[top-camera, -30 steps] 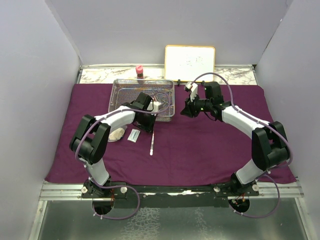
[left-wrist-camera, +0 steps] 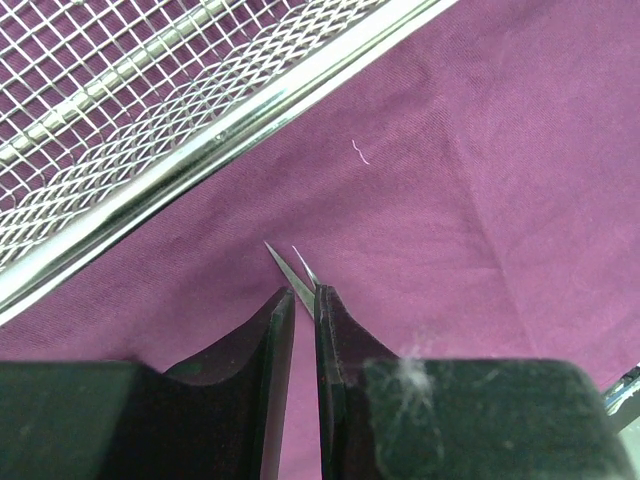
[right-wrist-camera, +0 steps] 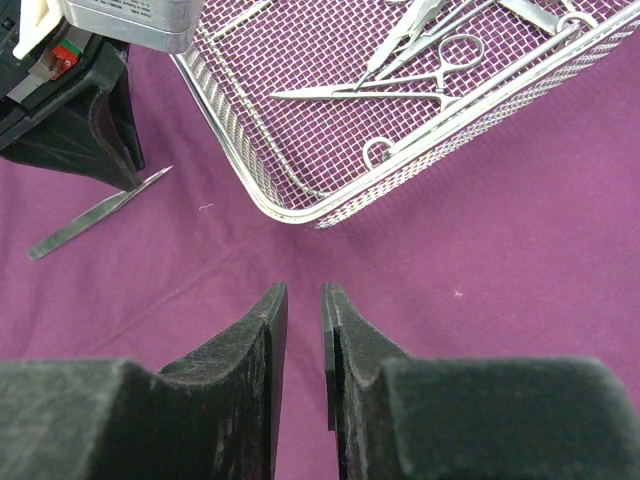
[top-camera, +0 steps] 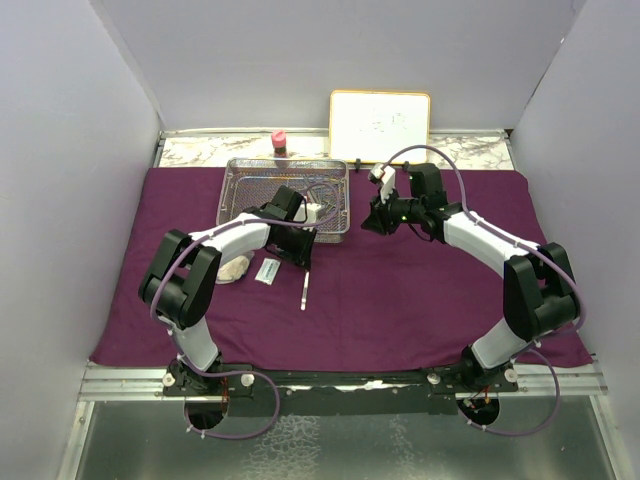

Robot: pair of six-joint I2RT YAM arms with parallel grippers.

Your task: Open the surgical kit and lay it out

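A wire tray [top-camera: 338, 190] holds several scissor-like steel instruments [right-wrist-camera: 420, 95] in the right wrist view. Below its front edge, a slim pointed steel instrument [top-camera: 305, 290], like tweezers, lies on the purple cloth [top-camera: 420, 300]. My left gripper is over that instrument's pointed end, its fingers close together; the instrument's two pointed tips show at the gap between them, though the instrument is partly hidden behind them. My right gripper hangs over bare cloth right of the tray, its fingers slightly apart with nothing between them.
A small white packet [top-camera: 267, 271] and a white bundle [top-camera: 233, 268] lie left of the instrument. A pink-capped bottle [top-camera: 279, 142] and a white board [top-camera: 379, 125] stand at the back. The cloth's front and right are clear.
My left gripper has shifted very slightly near the instrument over the last second. The right arm shows no visible change.
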